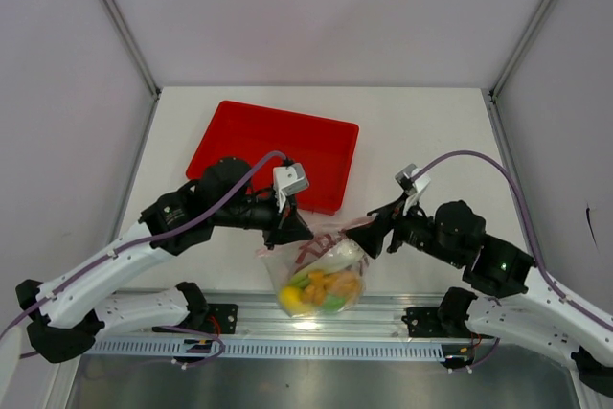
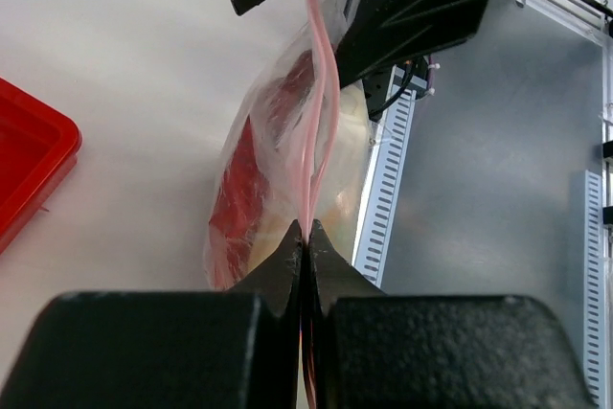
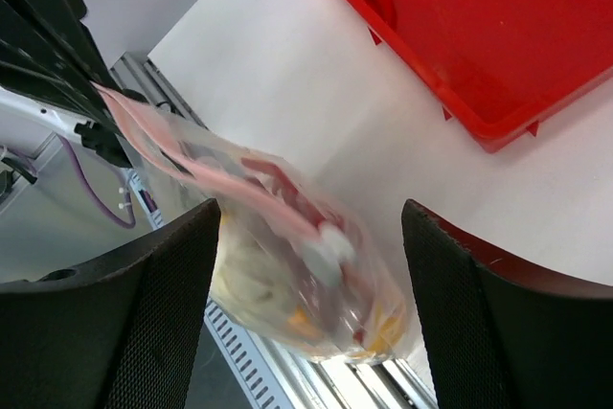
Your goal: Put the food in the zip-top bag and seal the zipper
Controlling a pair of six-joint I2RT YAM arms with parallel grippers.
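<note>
A clear zip bag with a pink zipper strip holds yellow, green and orange food (image 1: 326, 289) and hangs over the table's front edge. My left gripper is shut on the zipper strip (image 2: 319, 122). At the strip's other end, my right gripper (image 1: 369, 237) stands part open; in the left wrist view its fingers (image 2: 412, 16) are around the bag's upper end. In the right wrist view the strip runs between the spread fingers, and whether they touch it is hard to tell.
A red bin (image 1: 268, 126) stands at the back left of the white table. The back right of the table is clear. A metal rail (image 1: 287, 342) runs along the front edge.
</note>
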